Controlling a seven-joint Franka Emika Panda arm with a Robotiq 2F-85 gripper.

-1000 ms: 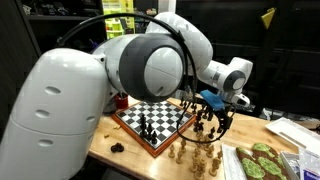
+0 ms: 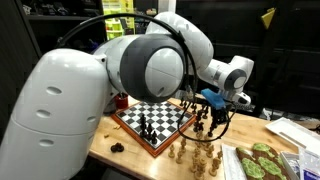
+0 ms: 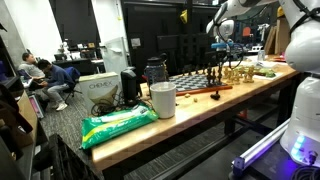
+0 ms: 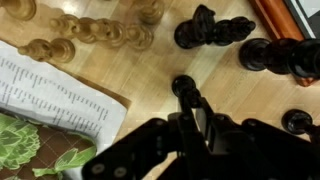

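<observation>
In the wrist view my gripper is shut on a dark chess piece point(image 4: 184, 86), whose round base points away from the fingers. Other black pieces point(image 4: 282, 56) are just beyond it to the right, all standing. Pale wooden pieces point(image 4: 97, 31) lie in a row at the upper left. The chessboard point(image 2: 130, 119) is on the table in exterior view 1, with black pieces point(image 2: 148, 132) on its near side. Dark cables and the arm partly cover the gripper there.
A white sheet with printed text point(image 4: 45, 88) lies beside the pale pieces. A green-patterned tray point(image 2: 262, 163) is on the table's right side, and a white tray point(image 2: 293, 133) is behind it. Standing pale pieces point(image 2: 197, 160) crowd the table's front.
</observation>
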